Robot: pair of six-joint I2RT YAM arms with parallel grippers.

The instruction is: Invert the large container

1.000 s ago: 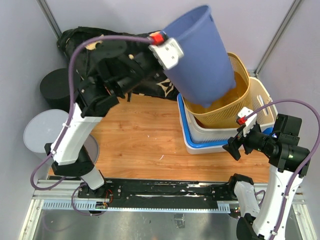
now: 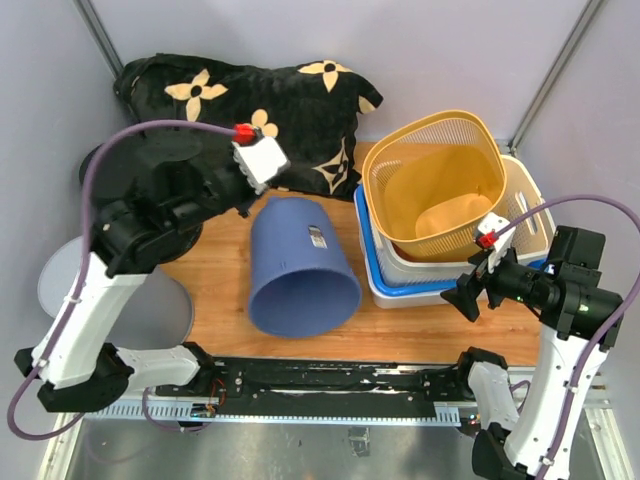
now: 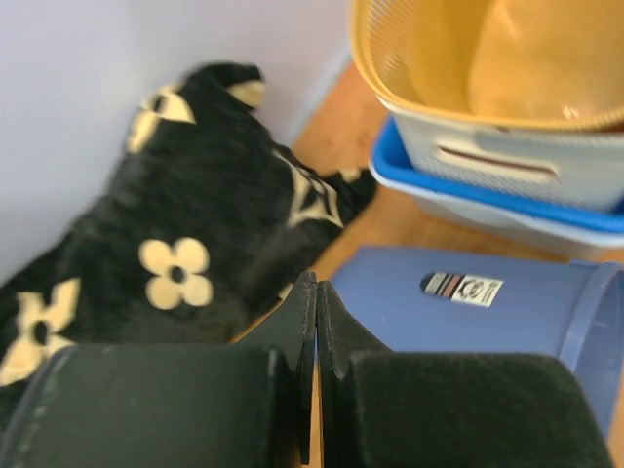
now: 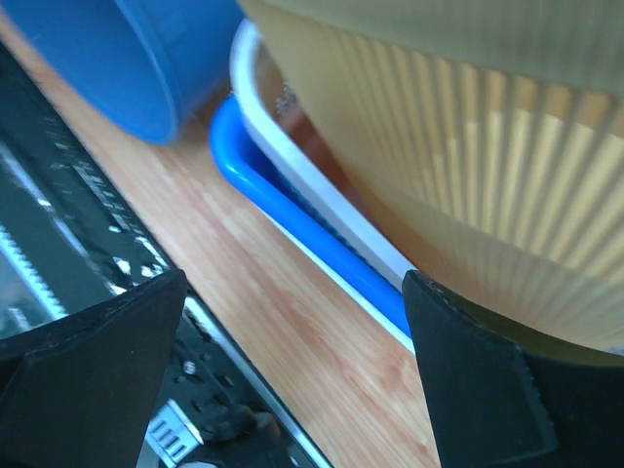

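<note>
The large blue container (image 2: 300, 255) lies on its side on the wooden floor, its mouth facing the front; it also shows in the left wrist view (image 3: 458, 312) and right wrist view (image 4: 127, 68). My left gripper (image 2: 242, 208) is just above its rear left, fingers shut together in the left wrist view (image 3: 314, 288), with nothing visible between the tips. My right gripper (image 2: 462, 305) stands open beside the stacked baskets at right, in the right wrist view (image 4: 292, 302) above their front edge.
Yellow (image 2: 440, 130), white and blue-rimmed baskets are stacked at right. A black patterned cushion (image 2: 230, 100) lies along the back. A grey cylinder (image 2: 150, 305) stands at left, a dark round object behind it. Bare floor (image 2: 400, 340) runs along the front.
The blue container, a second ago raised over the baskets, now lies at centre. My left arm swung left. The right arm stayed nearly still.
</note>
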